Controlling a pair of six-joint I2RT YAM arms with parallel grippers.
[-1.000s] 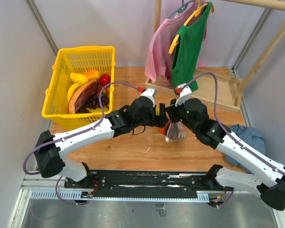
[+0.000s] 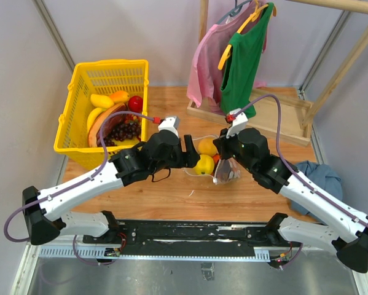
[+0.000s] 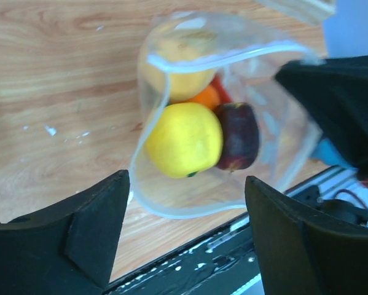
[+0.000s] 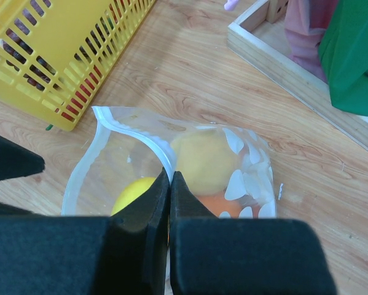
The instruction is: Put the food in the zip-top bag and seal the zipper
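The clear zip top bag (image 3: 196, 212) lies with its mouth spread wide. Inside it the left wrist view shows a yellow-green fruit (image 3: 185, 139), a dark purple item (image 3: 238, 136), a paler yellow-orange round fruit (image 3: 180, 64) and a bit of orange and red. My right gripper is shut on the bag's rim, with the white edge (image 4: 150, 140) running between its fingertips. Near the other side of the mouth, my left gripper stands open, nothing between its fingers; from above, its fingers (image 2: 191, 150) are just left of the bag.
A yellow basket (image 2: 64, 132) at the left holds a banana (image 2: 93, 118), grapes (image 2: 127, 130), a red fruit (image 2: 135, 103) and more. Behind the bag stands a wooden rack (image 2: 306, 114) with hanging clothes. Blue cloth (image 2: 316, 178) lies at the right. The front tabletop is bare.
My left gripper has drawn back to the left, away from the bag's mouth. The yellow fruit now shows in the bag from above. My right arm has stayed still.
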